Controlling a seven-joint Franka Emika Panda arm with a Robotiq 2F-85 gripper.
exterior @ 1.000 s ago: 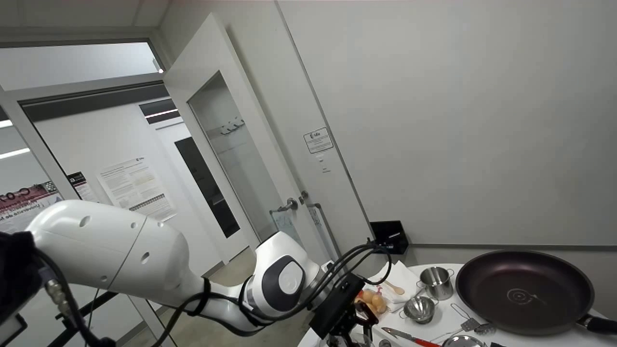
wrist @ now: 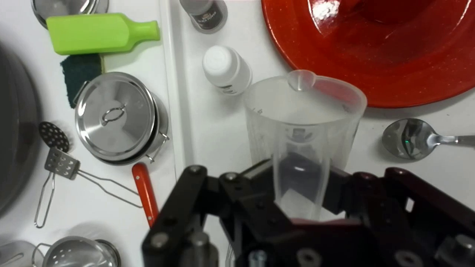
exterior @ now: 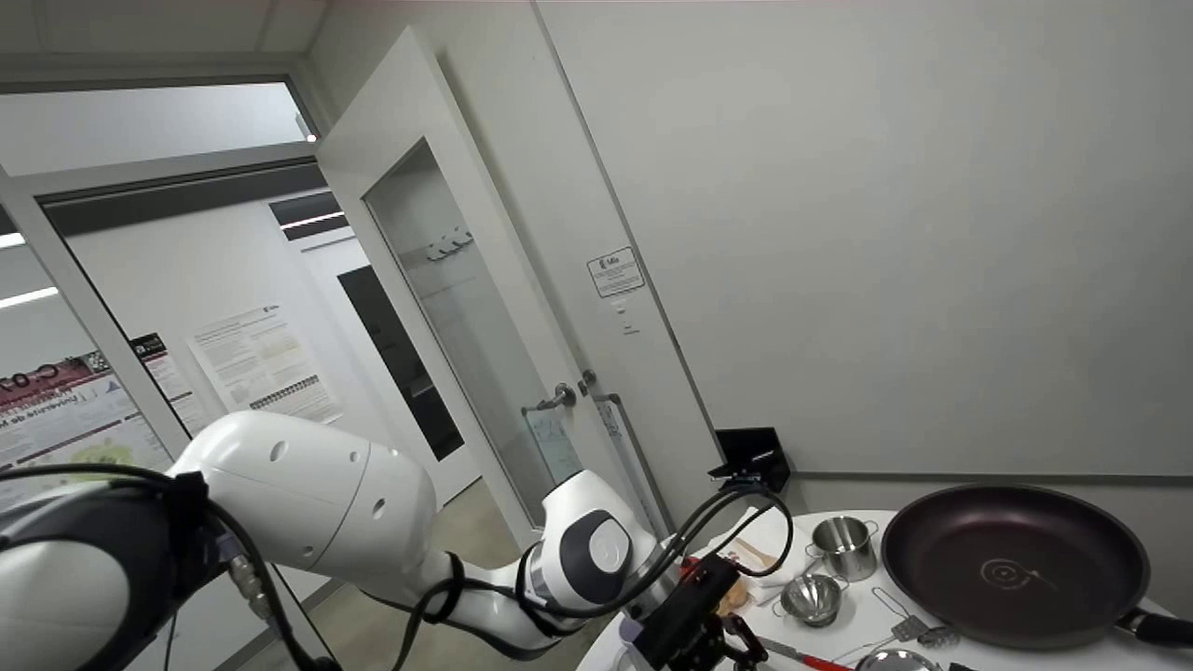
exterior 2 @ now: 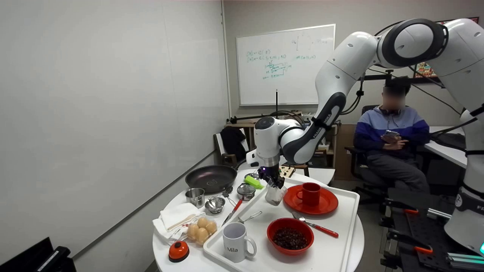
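A clear plastic cup (wrist: 307, 100) with a spout and a handle fills the middle of the wrist view. My gripper is shut on it at the handle side; the dark fingers (wrist: 258, 177) partly show through the clear plastic. Seen in exterior view 2, the cup (exterior 2: 275, 195) hangs tilted beneath the gripper (exterior 2: 272, 180), over the white tray (exterior 2: 342, 226) and just left of the red plate (exterior 2: 322, 207). Exterior view 1 shows the gripper (exterior: 733, 650) at the bottom edge, with the cup not clearly visible.
A white bottle (wrist: 227, 71), a pepper bottle (wrist: 207, 15) and a spoon (wrist: 408, 138) surround the cup. The tray also holds a red mug (exterior 2: 311, 195), a red bowl (exterior 2: 295, 249) and a grey mug (exterior 2: 234, 242). Left of it stand a lidded pot (wrist: 115, 118) and a pan (exterior 2: 211, 178).
In exterior view 1 the arm and gripper have shifted right, and the gripper sits slightly lower, now covering part of the eggs. The pan and pots have not moved.
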